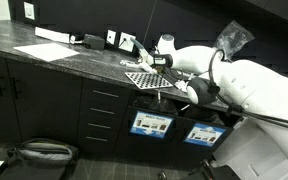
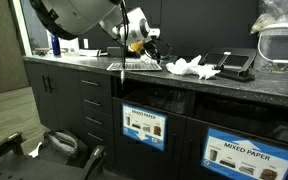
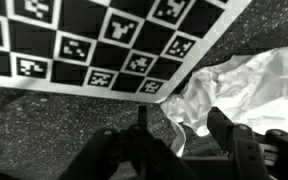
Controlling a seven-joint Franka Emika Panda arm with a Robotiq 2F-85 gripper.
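My gripper is over the dark speckled countertop, its two black fingers point(image 3: 136, 140) apart at the bottom of the wrist view. Crumpled white paper or plastic point(image 3: 252, 92) spreads to the right, partly behind the right finger. A thin white strip of it reaches into the space between the fingers; whether they touch it I cannot tell. In exterior view 2 this white material point(image 2: 194, 69) lies on the counter, right of the gripper. The black-and-white marker board point(image 3: 94, 48) lies flat beside it.
Bins labelled mixed paper point(image 2: 144, 122) stand under the counter. A black tray-like object point(image 2: 234, 64) and a clear container point(image 2: 280, 46) are farther right on the counter. A flat white sheet point(image 1: 49, 51) lies at the left. An open dark bag point(image 1: 39, 160) sits on the floor.
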